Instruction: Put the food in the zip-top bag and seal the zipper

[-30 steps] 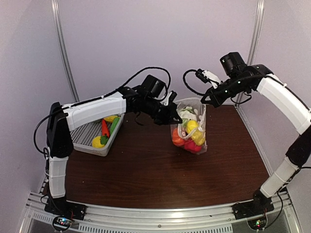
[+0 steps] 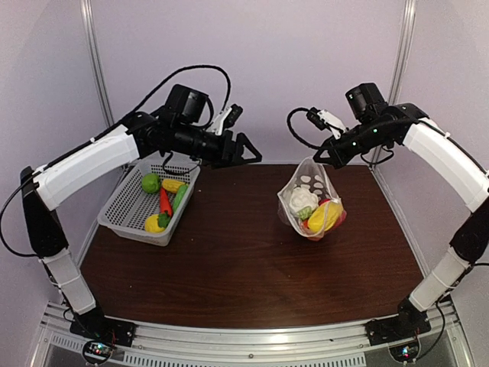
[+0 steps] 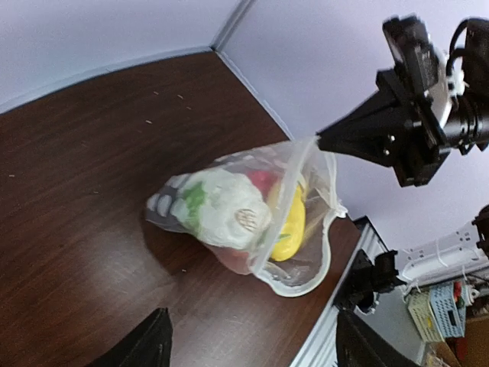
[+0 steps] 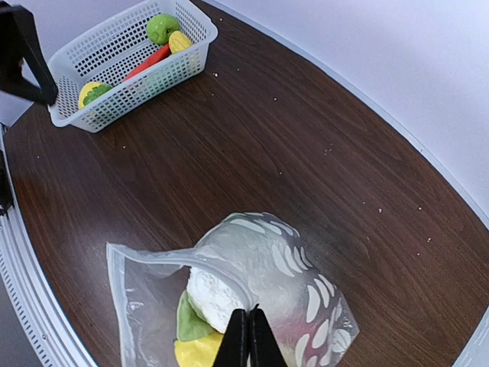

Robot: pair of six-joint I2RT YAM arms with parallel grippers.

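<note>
The clear zip-top bag (image 2: 299,177) hangs by its rim from my right gripper (image 2: 322,159), which is shut on that edge; in the right wrist view its closed fingertips (image 4: 243,325) pinch the plastic. The bag's mouth gapes open. Inside are a white cauliflower (image 3: 225,210), a yellow pepper (image 3: 292,229) and something red, partly hidden by the plastic. To the left of the bag, clear of it, my left gripper (image 2: 250,151) stands open and empty. In the left wrist view its fingers (image 3: 153,340) are wide apart.
A white perforated basket (image 2: 122,209) at the left holds a green pepper (image 2: 150,183), a corn cob (image 2: 173,185), a carrot (image 2: 164,202) and other vegetables. Bare table (image 2: 229,260) lies between the basket and the bag and in front.
My left gripper has let go of the bag, opened, and drawn back up and to the left. The bag's left side has sagged, and it now hangs turned from the right gripper.
</note>
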